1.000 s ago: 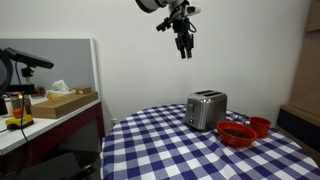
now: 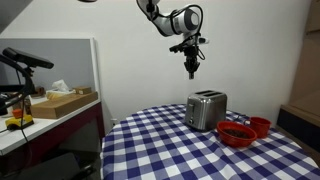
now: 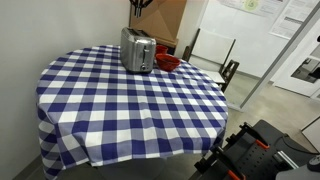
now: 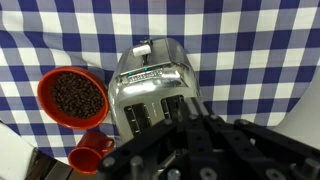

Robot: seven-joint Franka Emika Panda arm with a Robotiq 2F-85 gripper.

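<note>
A silver toaster [image 2: 207, 110] stands upright on the checked table, with two slots on top. My gripper [image 2: 191, 74] is raised well clear above it, pointing down, shut with nothing visible between its fingers. From the wrist view, the toaster [image 4: 150, 72] lies under the fingers, which cover part of its slotted top. Beside it is a red bowl [image 4: 52, 108] of dark beans, and close to that a red mug [image 4: 91, 150]. In exterior view 2, the toaster [image 3: 138, 52] partly hides the things behind it.
The blue-and-white checked tablecloth [image 2: 155, 150] is bare across much of the table. Off to the left, a separate white bench [image 2: 45, 128] carries a cardboard box [image 2: 65, 103] and other items. A chair [image 3: 215, 62] stands beyond the table.
Over the last second my gripper has come down and slightly right, nearer the toaster. The toaster, bowl and mug have not moved.
</note>
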